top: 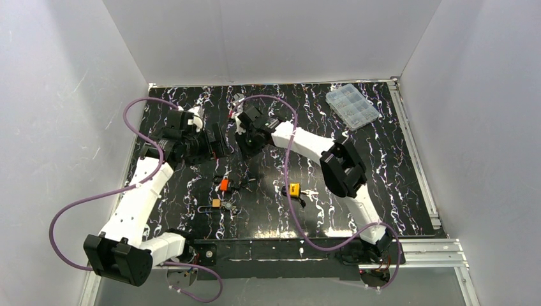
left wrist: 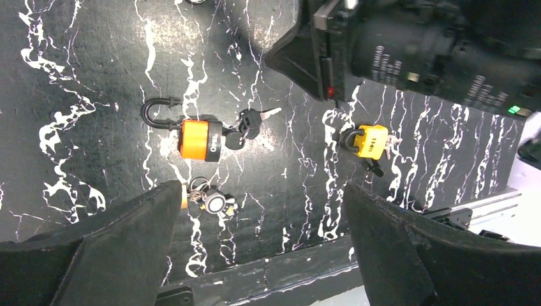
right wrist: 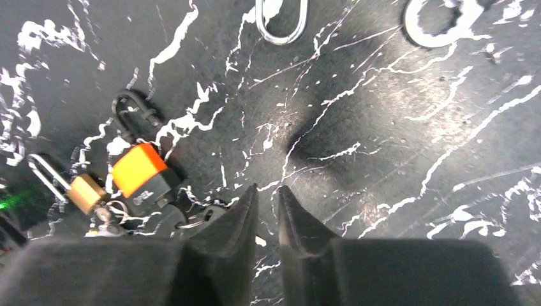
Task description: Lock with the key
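An orange-and-black padlock with shackle and keys lies on the black marbled mat. Nearer the front edge lies a brass padlock with keys. A yellow padlock with keys lies to the right. My left gripper hangs open over the mat at the left, nothing between its fingers. My right gripper is over the middle, above and behind the orange padlock; its fingertips are slightly apart in its own view, with only mat visible between them.
A clear compartment box sits at the back right. Small metal items, partly hidden by the right arm in the top view, lie at the back middle. Walls surround the mat; the right side is largely clear.
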